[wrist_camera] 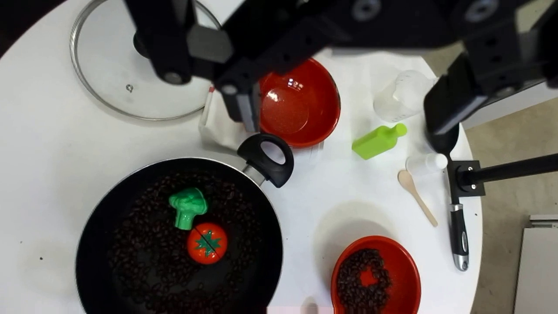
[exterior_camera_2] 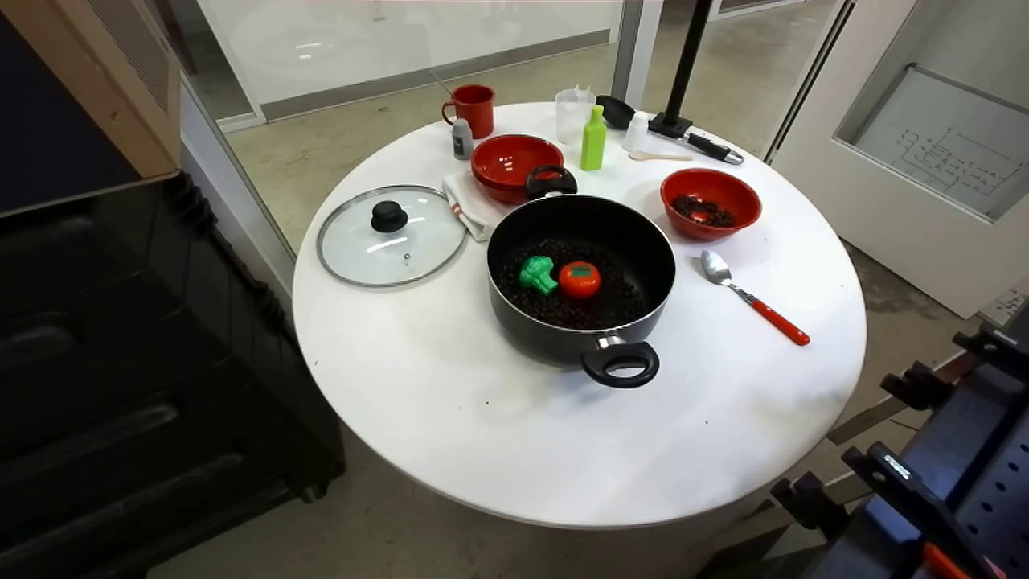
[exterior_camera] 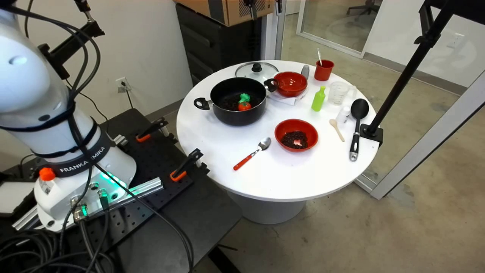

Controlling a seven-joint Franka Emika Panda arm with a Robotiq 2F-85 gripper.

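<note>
High over the table, my gripper stands open, its fingers wide apart with nothing between them. Only its fingertips (exterior_camera: 253, 11) show at the top of exterior view 1. A black pot (exterior_camera_2: 584, 338) on the table holds dark beans, a green toy broccoli (wrist_camera: 188, 205) and a red toy tomato (wrist_camera: 207, 244). One red bowl (exterior_camera_2: 711, 223) has some of the same beans in it. Another red bowl (wrist_camera: 293, 107), with an empty inside, sits behind the pot, partly hidden by the gripper in the wrist view. The spoon with a red handle (exterior_camera: 247, 160) lies on the table.
The glass lid (exterior_camera_2: 393, 251) lies left of the pot in exterior view 2. A red mug (exterior_camera: 323, 71), green bottle (exterior_camera: 318, 99), clear measuring cup (exterior_camera: 338, 92), wooden spoon (exterior_camera: 337, 129) and black ladle (exterior_camera: 357, 125) line the far side. The table's front is clear.
</note>
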